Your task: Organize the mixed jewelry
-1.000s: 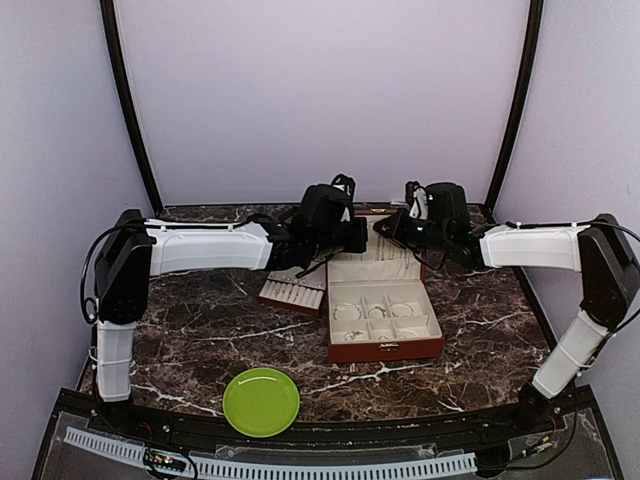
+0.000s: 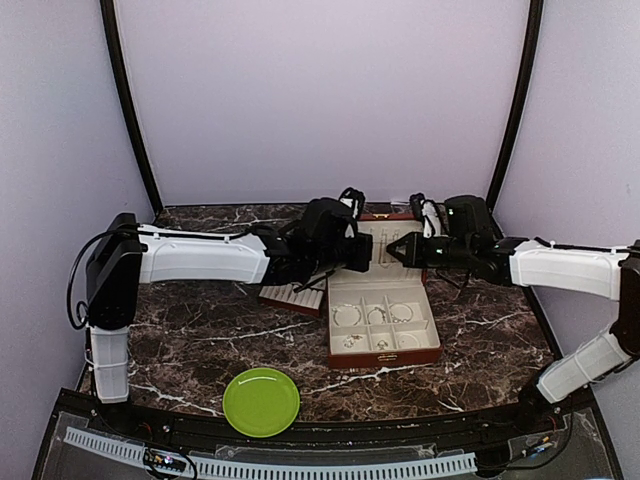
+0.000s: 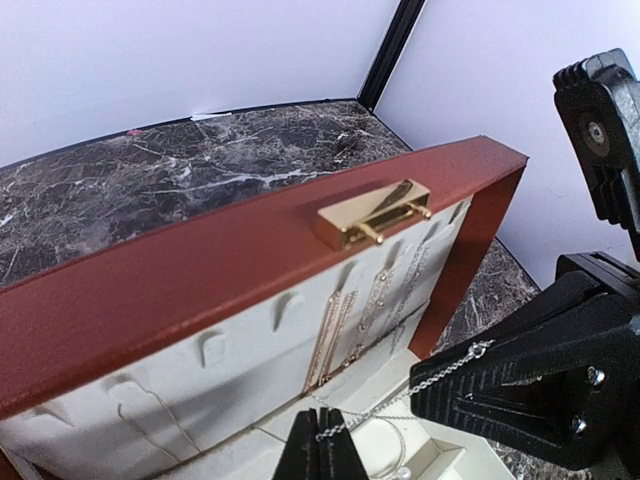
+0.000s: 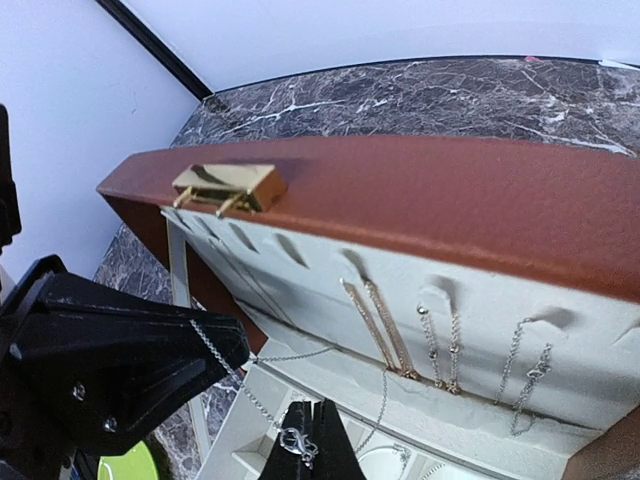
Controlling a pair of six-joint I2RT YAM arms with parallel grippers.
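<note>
A thin silver necklace chain (image 3: pixel 425 384) is stretched between my two grippers in front of the raised lid. My left gripper is shut on one end, and a clump of links shows at its fingertips. My right gripper is shut on the other end, where a clasp-like knot (image 4: pixel 298 445) sits at the tips. A loop of fine chain (image 4: pixel 383 400) hangs below. The jewelry box (image 2: pixel 385 358) stands open; on its lid several necklaces (image 4: pixel 385 325) hang from hooks, while some hooks between them are bare. Bracelets (image 2: pixel 347 315) lie in the compartments.
A smaller ring tray (image 2: pixel 293 297) sits left of the box, partly beneath my left arm. The green plate (image 2: pixel 261 402) at the front is empty. Around it, the marble table (image 2: pixel 190 350) is largely clear.
Both grippers have come lower and toward the front, the right arm also shifting rightward. The box has slid slightly forward, and its lid edge sits lower in the top view.
</note>
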